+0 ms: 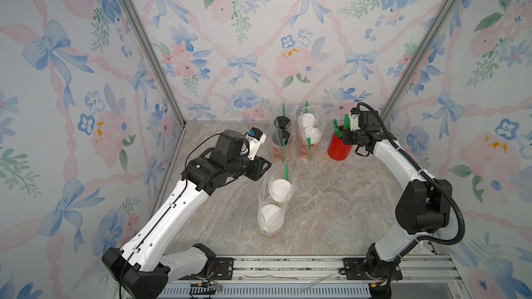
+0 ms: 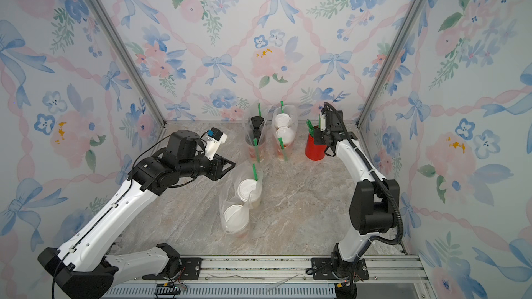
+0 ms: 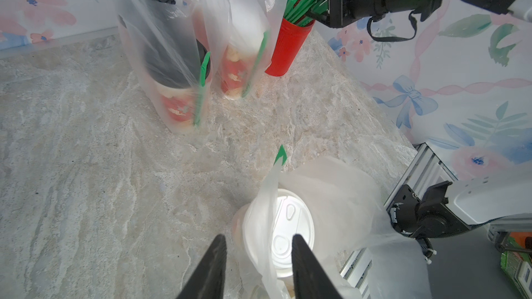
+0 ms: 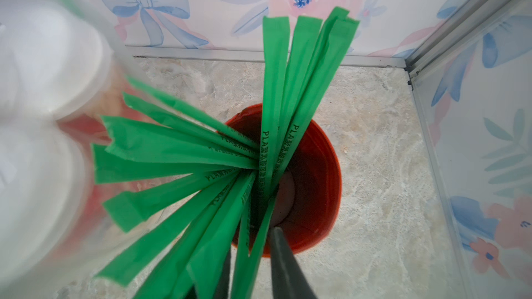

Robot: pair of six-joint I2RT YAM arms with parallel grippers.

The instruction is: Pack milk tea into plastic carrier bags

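Note:
My left gripper is part open above the front carrier bag (image 3: pixel 343 188); a fold of the clear plastic shows between its fingers in the left wrist view, though contact cannot be told. Inside that bag stand two white-lidded cups, one cup (image 1: pixel 280 190) behind the other (image 1: pixel 271 218), with a green straw (image 1: pixel 286 172) poking up at the back. Over at the red straw bucket (image 1: pixel 338 147), my right gripper has its fingers apart around one green straw (image 4: pixel 246 271). Several more straws (image 4: pixel 177 155) fan out of the bucket to the left.
Two more bags stand at the back: one bag (image 1: pixel 281 148) holds dark-lidded cups, the other (image 1: pixel 309 133) white-lidded ones, both with green straws. This second bag is close to the bucket's left. Bare table (image 1: pixel 354 205) lies at the front right and on the left.

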